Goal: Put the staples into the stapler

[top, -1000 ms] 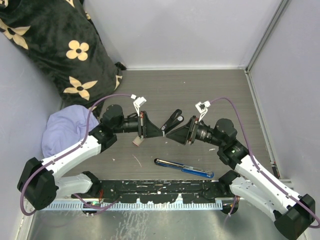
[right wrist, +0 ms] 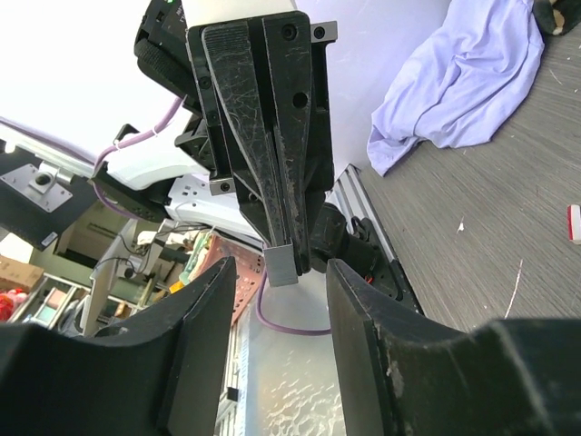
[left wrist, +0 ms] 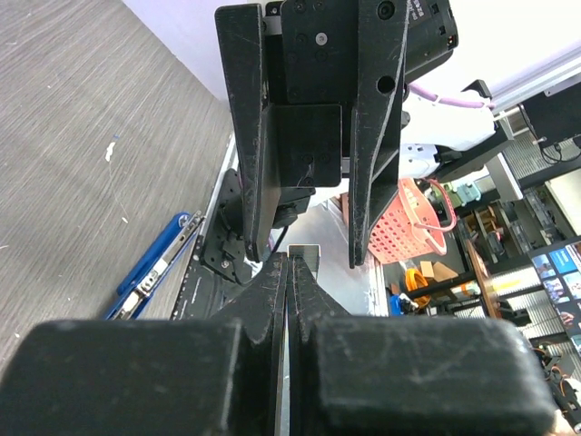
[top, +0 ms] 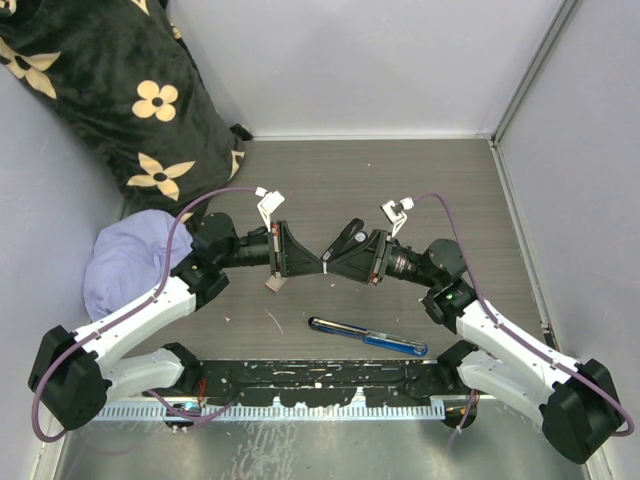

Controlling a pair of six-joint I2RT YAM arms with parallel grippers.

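Observation:
A small silver staple strip (right wrist: 281, 264) is pinched at the tips of my left gripper. In the top view, the strip shows only as a pale sliver where the two grippers meet. My right gripper (top: 331, 263) faces the left one, its fingers apart on either side of the strip; in its wrist view, there is clear space between each fingertip and the strip. The blue stapler (top: 368, 335) lies opened out lengthwise near the table's front edge, its metal channel showing. It also appears beyond the grippers in the left wrist view.
A black object (top: 347, 238) lies behind the meeting point, partly covered by the right gripper. The small pinkish block (top: 276, 283) sits below the left arm. Lavender cloth (top: 130, 265) is bunched at far left. The table's back and right are clear.
My right gripper has moved left, closing the distance to the left gripper's tips. The left arm has shifted slightly left. The stapler has stayed in place.

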